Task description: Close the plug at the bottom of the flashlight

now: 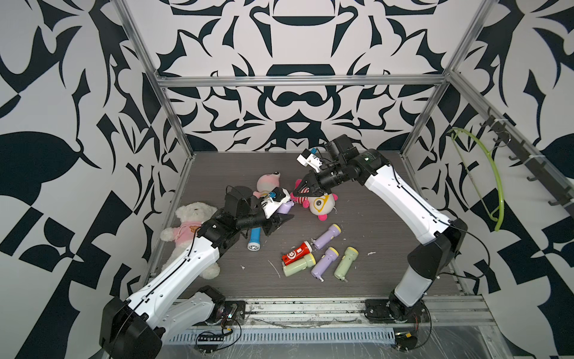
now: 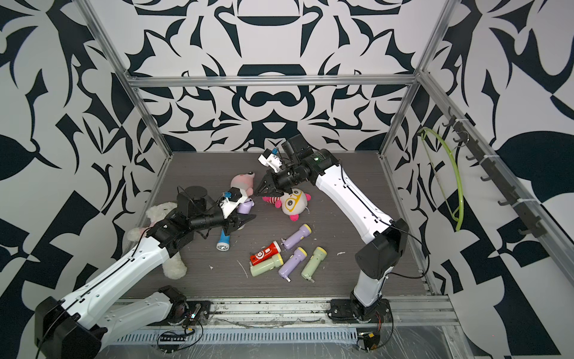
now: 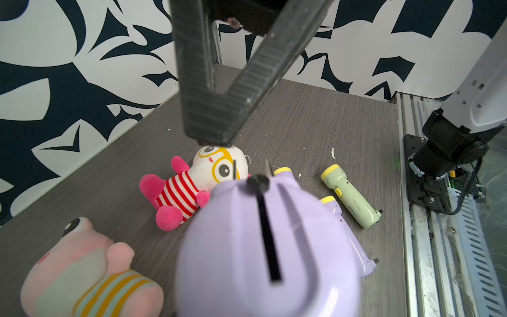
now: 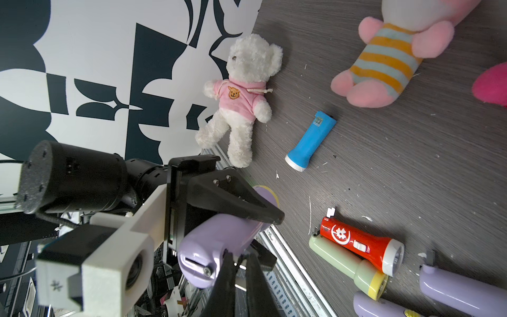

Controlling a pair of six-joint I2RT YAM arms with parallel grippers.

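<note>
A lavender flashlight (image 4: 216, 237) hangs above the table in my left gripper (image 1: 282, 218), whose fingers are closed on its body. The left wrist view shows its rounded end (image 3: 221, 248) close up, with a dark strip across it; whether a plug there is seated I cannot tell. My right gripper (image 1: 297, 190) is just up and right of that end, shut; in the right wrist view its dark fingertips (image 4: 230, 262) appear beside the flashlight's end, with nothing seen between them.
Blue (image 4: 310, 140), red (image 4: 359, 240), green (image 1: 346, 263) and lavender (image 1: 326, 260) flashlights lie on the table. A white bear (image 1: 188, 233) lies at left, two plush toys (image 3: 95, 269) behind the grippers. The table's right side is fairly clear.
</note>
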